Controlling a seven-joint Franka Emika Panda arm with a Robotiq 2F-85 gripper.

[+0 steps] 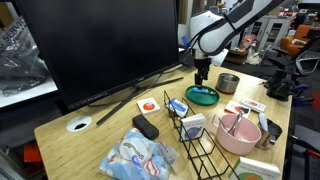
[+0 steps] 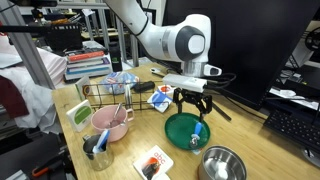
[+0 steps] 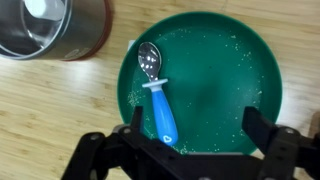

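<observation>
A spoon with a blue handle [image 3: 163,117] lies on a round green plate [image 3: 222,68], its metal bowl toward the pot side. My gripper is open above the plate, one finger on each side of the handle's end in the wrist view, with nothing between them. From the side, the gripper [image 2: 192,105] hangs over the plate [image 2: 178,128], clear of the spoon [image 2: 197,132].
Close beside the plate stands a metal pot [image 2: 221,165] with something pale inside. A black wire rack [image 1: 192,135], a pink tub [image 1: 238,130] and a picture card [image 2: 157,162] are nearby. A keyboard [image 2: 294,121] lies behind; bare table separates it from the plate.
</observation>
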